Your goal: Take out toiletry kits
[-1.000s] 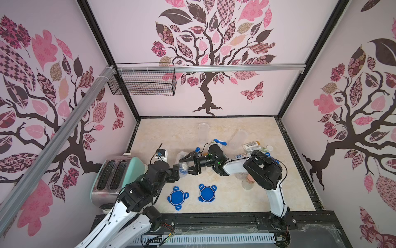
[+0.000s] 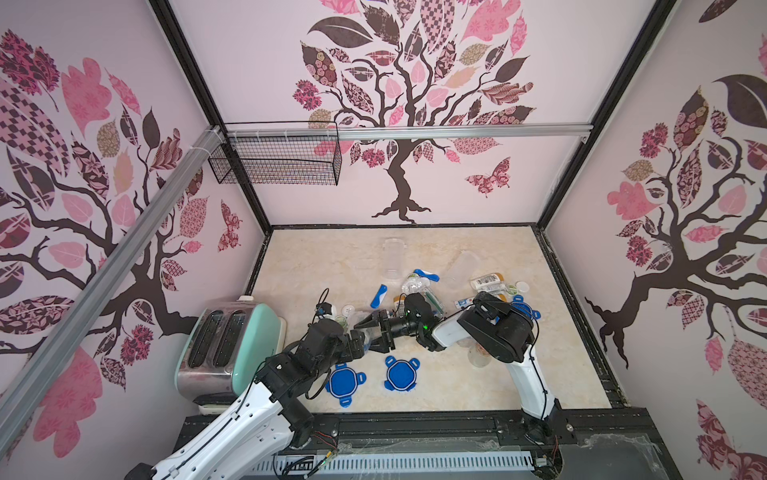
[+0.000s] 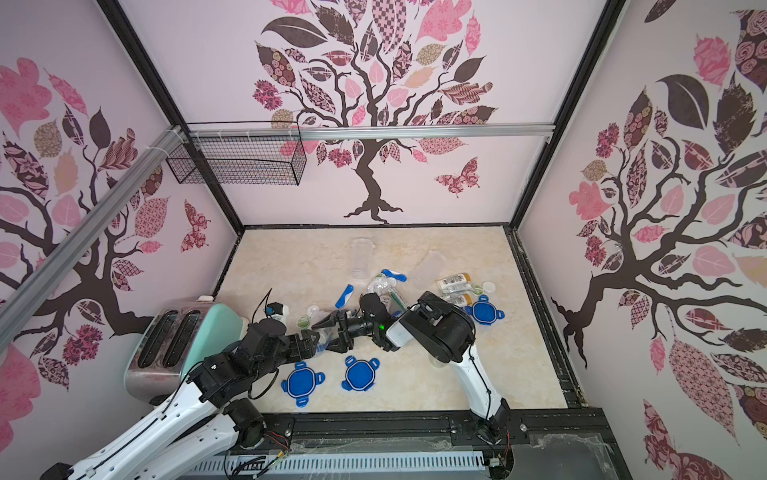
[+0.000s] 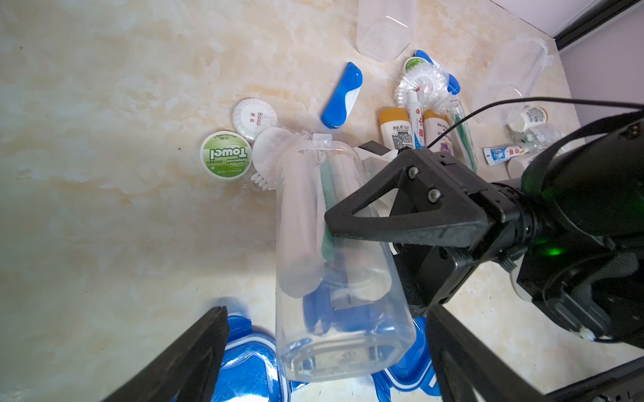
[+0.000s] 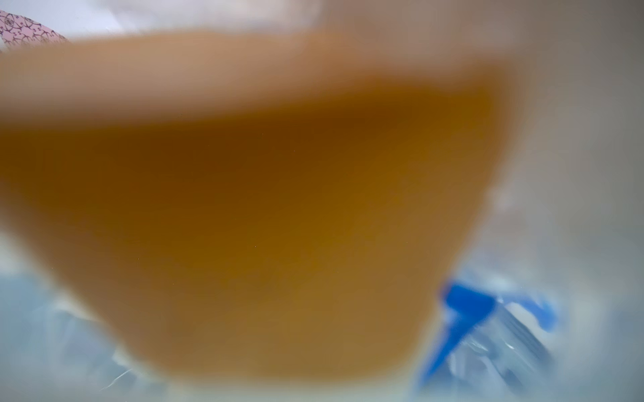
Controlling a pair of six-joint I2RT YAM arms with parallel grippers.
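A clear plastic cup (image 4: 291,234) hangs tilted in the left wrist view, with two pale bottles, a green strip and blue-and-white pieces inside. My right gripper (image 2: 367,334) is shut on it; one of its fingers (image 4: 402,231) lies across the wall, the other is behind. My left gripper is open, its fingers spread either side of the cup's base. By the far rim lie a soap (image 4: 255,118), a green towel disc (image 4: 226,155) and another white round packet (image 4: 271,150). In the right wrist view a blurred orange-brown shape (image 5: 268,234) fills most of the picture.
Emptied-looking clear cups (image 4: 385,30) lie at the back, with bottles (image 4: 395,127), a toothpaste tube (image 4: 503,154) and a blue-white comb case (image 4: 342,93) nearby. Blue lids (image 2: 402,373) lie in front. A toaster (image 2: 231,348) stands left. The tabletop's back left is bare.
The held cup has come lower and closer to the table, nearer the loose soap and towel.
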